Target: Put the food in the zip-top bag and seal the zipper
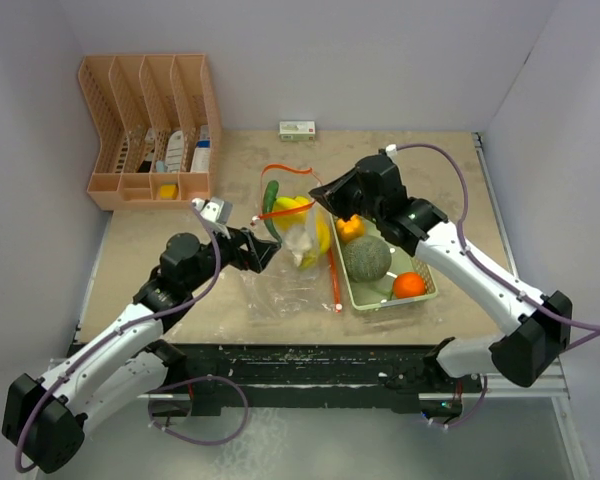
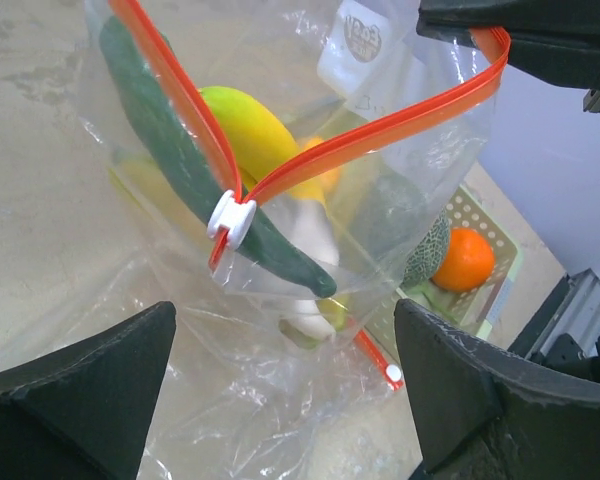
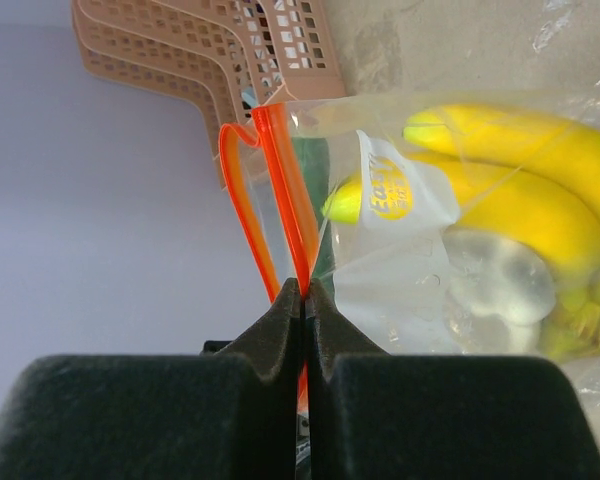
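A clear zip bag with orange zipper strips (image 2: 375,135) and a white slider (image 2: 230,218) holds a cucumber (image 2: 160,120), bananas (image 3: 520,200) and a pale white item (image 3: 500,280). My right gripper (image 1: 320,195) is shut on the bag's rim at the back right, holding the bag's mouth up; the zipper runs between its fingers in the right wrist view. My left gripper (image 1: 266,250) stands open at the bag's front left, below the slider, with nothing between its fingers.
A green basket (image 1: 420,298) with a melon (image 1: 367,258), an orange (image 1: 409,285) and a yellow pepper sits right of the bag. A tan divided organiser (image 1: 105,185) stands back left, a small box (image 1: 297,130) at the back. The front-left table is fairly clear.
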